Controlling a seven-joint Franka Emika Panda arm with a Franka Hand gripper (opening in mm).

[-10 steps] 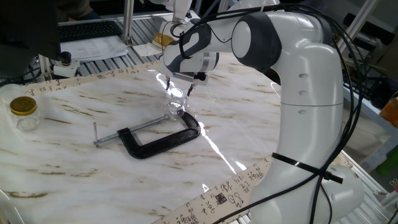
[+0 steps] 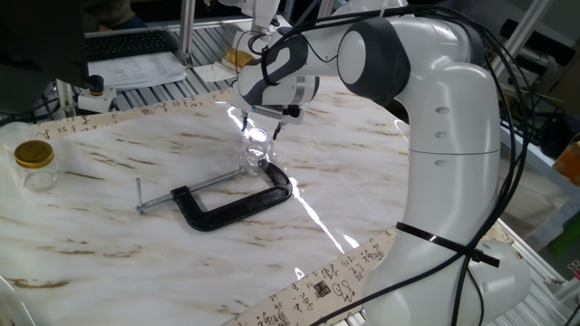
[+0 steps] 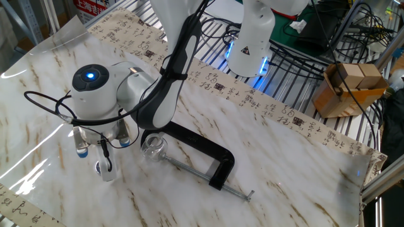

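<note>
A black C-clamp (image 2: 237, 210) with a silver screw and crossbar lies flat on the marble-patterned tabletop. At the end of its screw, by the clamp's curved end, is a small clear glass object (image 3: 153, 146); glare makes its exact shape hard to tell. My gripper (image 2: 261, 133) points down above the table, behind the glass in exterior view 1. Its fingers stand apart, and nothing shows between them. In exterior view 2 the blue-tipped fingers (image 3: 82, 152) are to the left of the glass and clamp, clear of both.
A glass jar with a gold lid (image 2: 34, 155) stands at the table's left side in exterior view 1. A keyboard (image 2: 131, 44) and papers lie on the rack behind. An open cardboard box (image 3: 346, 94) sits off the table. Much of the tabletop is bare.
</note>
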